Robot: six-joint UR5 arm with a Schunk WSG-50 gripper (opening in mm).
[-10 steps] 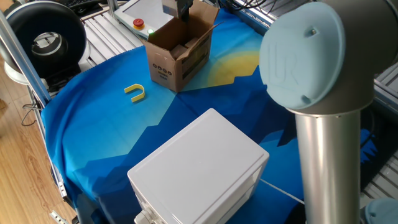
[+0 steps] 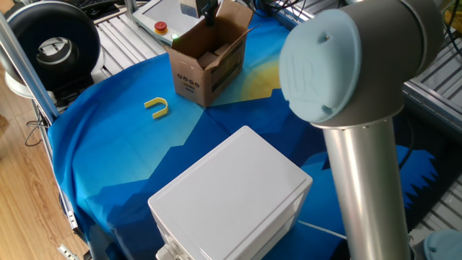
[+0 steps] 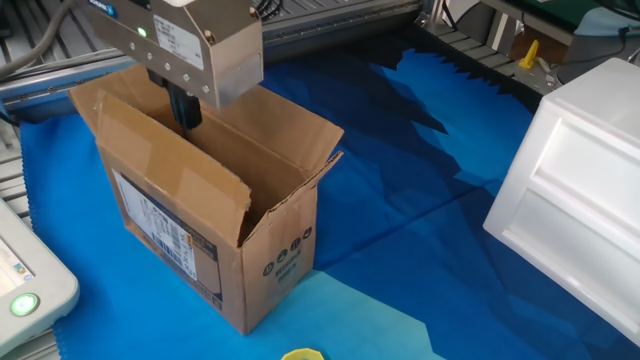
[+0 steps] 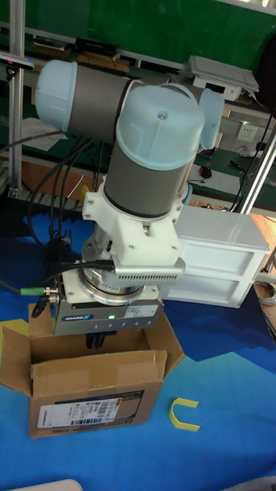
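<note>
An open cardboard box (image 3: pixel 285 250) stands on the blue cloth with its flaps spread. My gripper (image 3: pixel 182 108) points down at the mouth of the box, its dark fingers near the upper flaps; in exterior view 3 the gripper (image 4: pixel 96 339) hangs over the rear part of the opening. Whether the fingers are apart or together is too small and dark to make out, and no held object shows. A yellow U-shaped piece (image 2: pixel 164 108) lies on the cloth beside the box. The white drawer unit (image 2: pixel 231 191) stands apart from both.
Brown shapes (image 2: pixel 209 58) show inside the box. A tablet-like panel with a red stop button (image 2: pixel 160 27) lies behind it. My arm's link (image 2: pixel 364 188) rises at the right of exterior view 1. Open cloth (image 2: pixel 115 144) lies left of the yellow piece.
My arm's joint and link have swung to the left in exterior view 1. The gripper has shifted slightly left over the box. Box, yellow piece and drawer unit have stayed put.
</note>
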